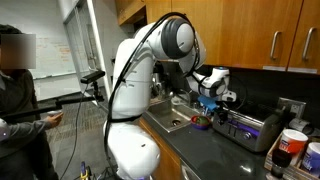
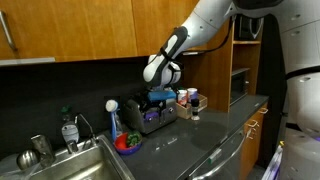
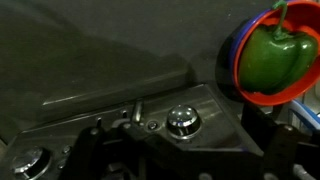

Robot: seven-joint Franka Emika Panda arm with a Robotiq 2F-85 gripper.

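Observation:
My gripper (image 1: 224, 106) hangs over the back of the counter, in front of a dark appliance (image 2: 156, 119) and close to the bowl. In the wrist view its dark fingers (image 3: 262, 128) stand apart at the bottom, and nothing shows held between them. A round silver knob (image 3: 183, 121) on the appliance appears in the gap. A green pepper (image 3: 273, 60) lies in a red bowl (image 3: 239, 72) at upper right, to one side of the fingers. The fingertips are too dark to tell whether they touch anything.
A sink (image 2: 85, 164) lies beside the bowl, with a faucet (image 2: 89, 127) and a soap bottle (image 2: 70, 132) behind it. Cups and a wooden box (image 1: 290, 165) stand at the other end. The dark counter (image 1: 222, 152) is clear in front.

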